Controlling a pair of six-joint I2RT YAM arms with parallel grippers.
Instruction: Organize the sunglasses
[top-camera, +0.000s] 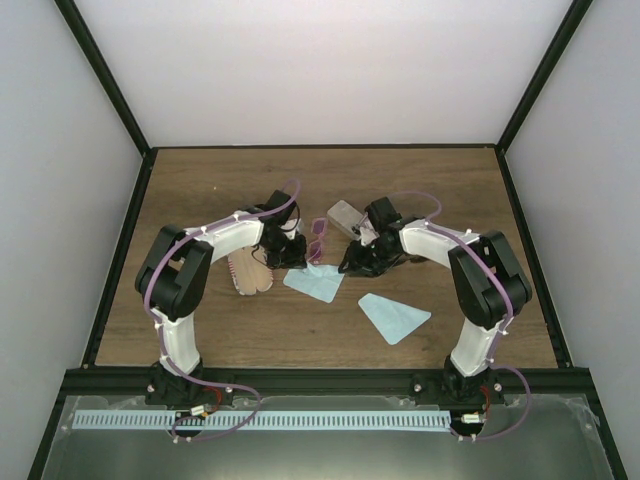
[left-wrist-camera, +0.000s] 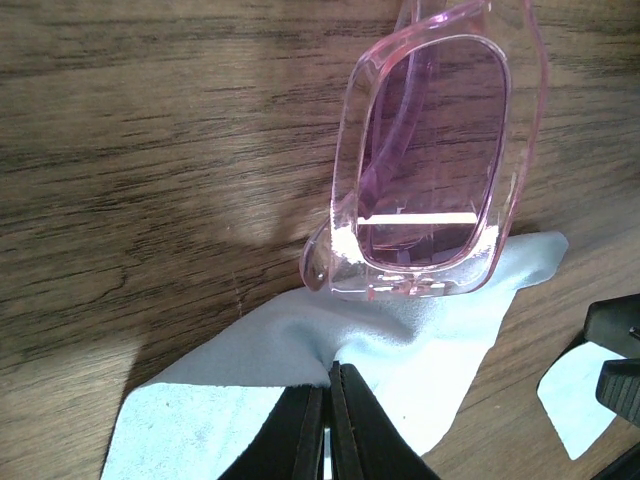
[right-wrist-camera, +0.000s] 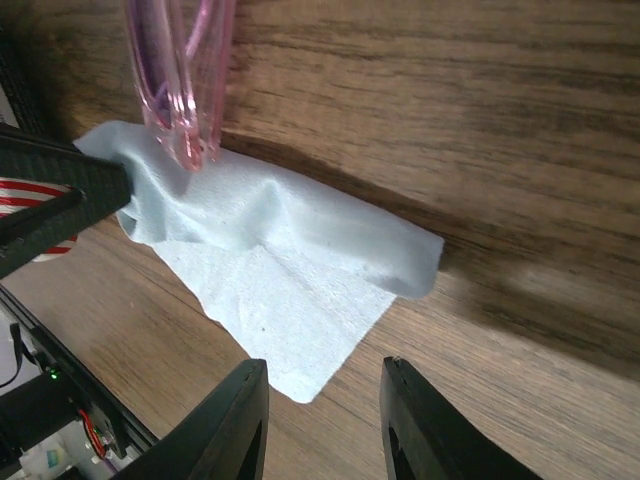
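Note:
Pink translucent sunglasses (top-camera: 318, 240) (left-wrist-camera: 430, 150) (right-wrist-camera: 180, 80) lie on the wooden table at the upper edge of a folded pale-blue cloth (top-camera: 314, 283) (right-wrist-camera: 270, 290). My left gripper is shut on that cloth, holding its lifted edge just beside the sunglasses. My right gripper stands open with empty fingers just right of the cloth, over bare wood. Dark sunglasses show partly behind the right arm in the top view.
A second cloth (top-camera: 393, 318) lies at the front right. A pale case (top-camera: 343, 217) sits behind the right gripper, and a striped bag (top-camera: 249, 275) lies under the left arm. The table's back and front left are clear.

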